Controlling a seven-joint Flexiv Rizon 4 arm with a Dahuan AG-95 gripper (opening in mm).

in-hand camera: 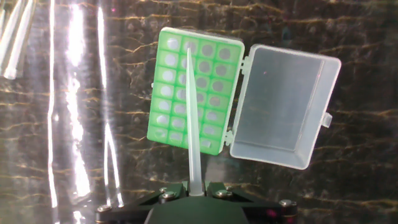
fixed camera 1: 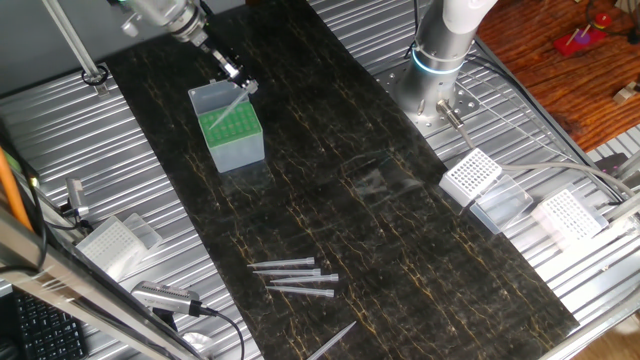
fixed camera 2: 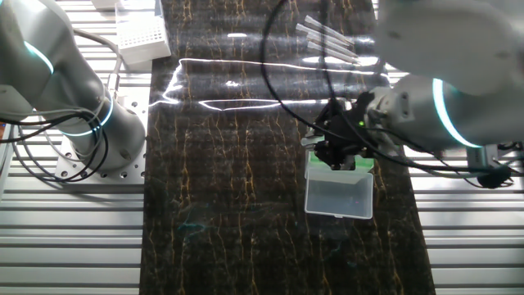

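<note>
My gripper is shut on a long, translucent pipette tip [in-hand camera: 192, 118] by its wide end. From the fingers the tip slants across the rack box, its narrow end over the upper rows of holes in the wrist view. That box [fixed camera 1: 238, 152] is frosted, with a green perforated top [in-hand camera: 165, 83], and its clear lid [in-hand camera: 280, 106] lies hinged open beside it. Whether the narrow end touches the green top I cannot tell. In exterior view 2 the gripper [fixed camera 2: 315, 142] and arm hide much of the green top.
Several loose tips [fixed camera 1: 300, 292] lie on the dark marbled mat [fixed camera 1: 350, 230], with another single tip [fixed camera 1: 332, 341] nearer the front edge. White racks [fixed camera 1: 470, 175] stand at the right, and one more rack [fixed camera 1: 112, 247] at the left. The mat's middle is clear.
</note>
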